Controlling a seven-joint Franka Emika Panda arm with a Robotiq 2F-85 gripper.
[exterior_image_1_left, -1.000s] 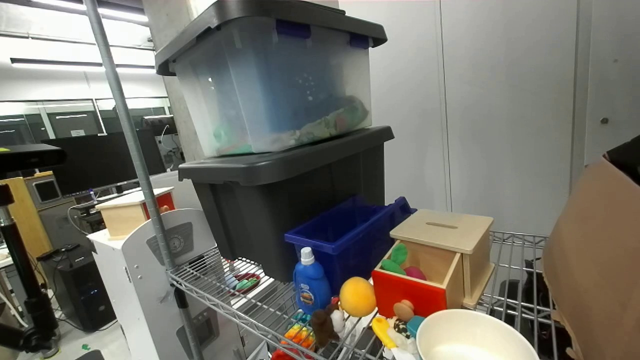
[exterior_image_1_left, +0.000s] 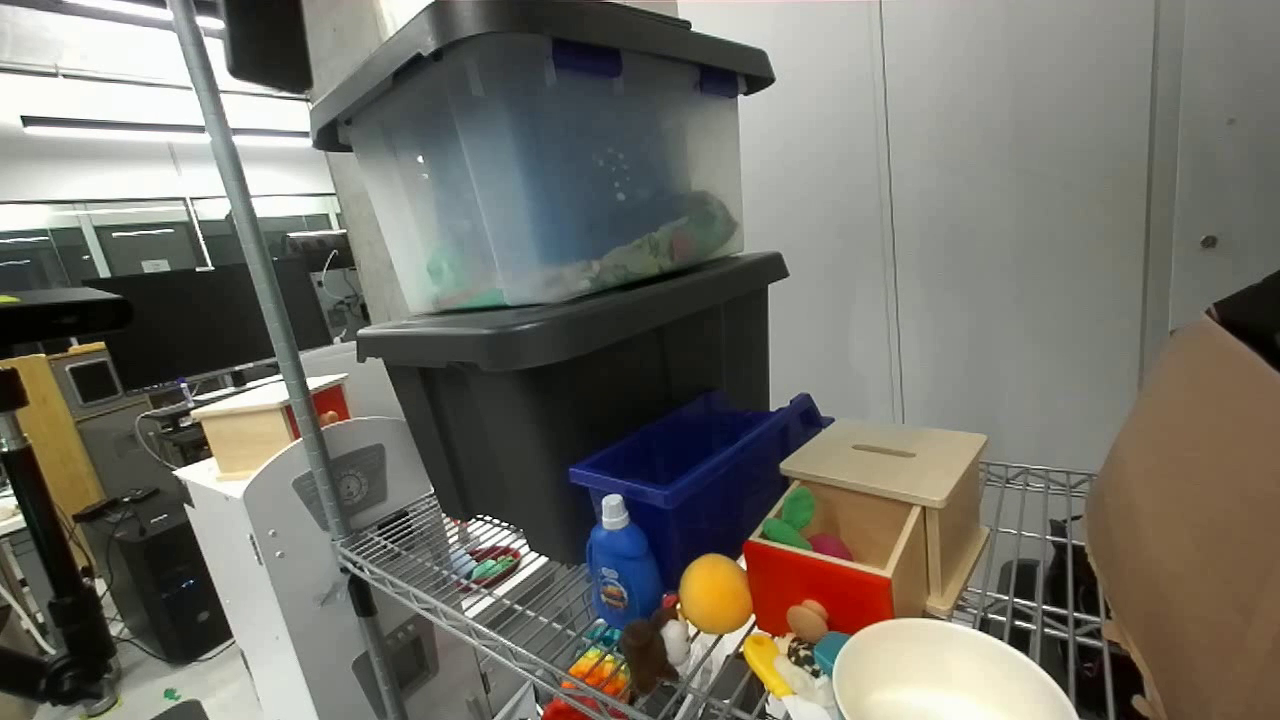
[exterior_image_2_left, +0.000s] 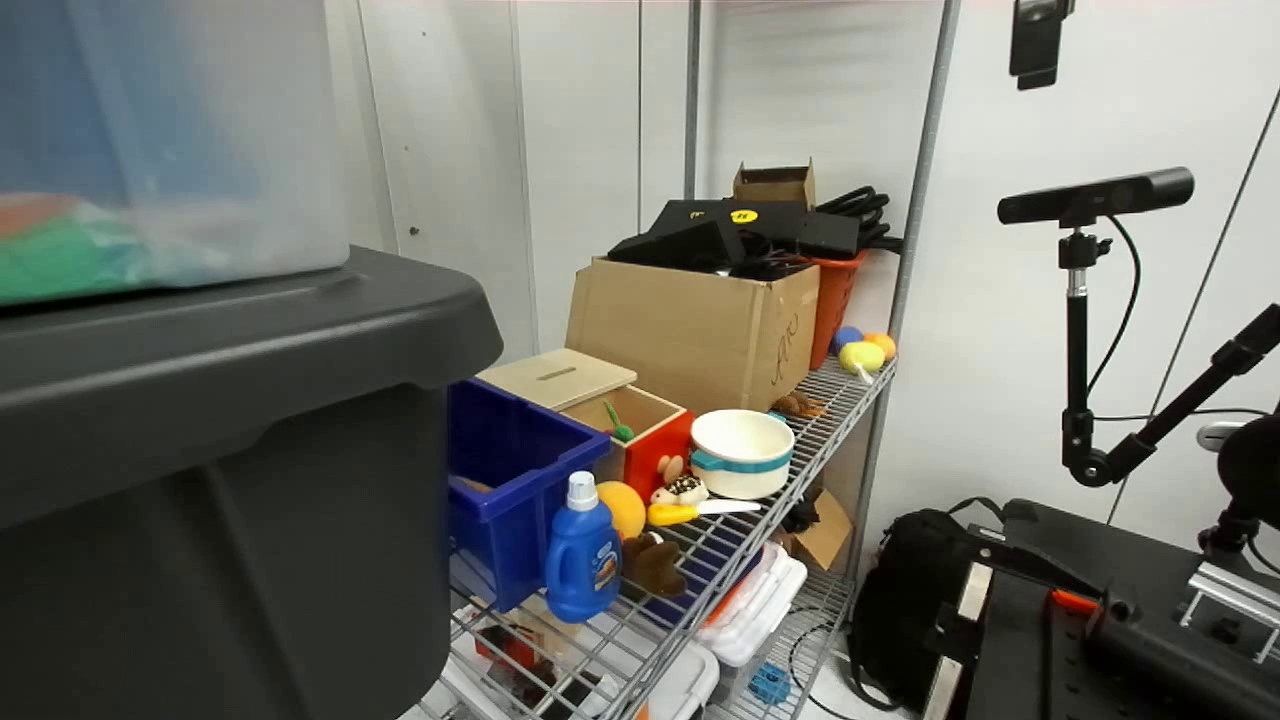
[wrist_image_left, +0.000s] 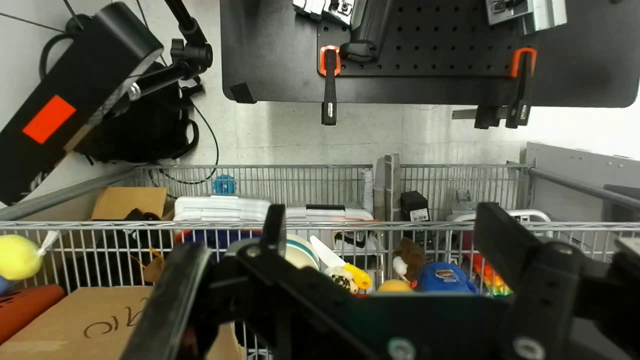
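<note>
In the wrist view my gripper is open, its dark fingers wide apart with nothing between them. It is seen above the wire shelf, and its body hides part of the shelf. On the shelf are a white pot with a teal band (exterior_image_2_left: 741, 452), a yellow-handled knife (exterior_image_2_left: 684, 512), an orange ball (exterior_image_2_left: 624, 509), a blue bottle with a white cap (exterior_image_2_left: 584, 550) and a brown plush toy (exterior_image_2_left: 651, 564). A wooden box has its red-fronted drawer (exterior_image_1_left: 819, 586) pulled out, with a green and purple toy (exterior_image_1_left: 792, 516) inside.
Beside the wooden box stands a blue bin (exterior_image_1_left: 708, 468). Two large stacked totes (exterior_image_1_left: 564, 180) rise behind it. A cardboard box (exterior_image_2_left: 684, 330) fills the shelf's other end. A black table (wrist_image_left: 270, 78) with clamps lies across a floor gap.
</note>
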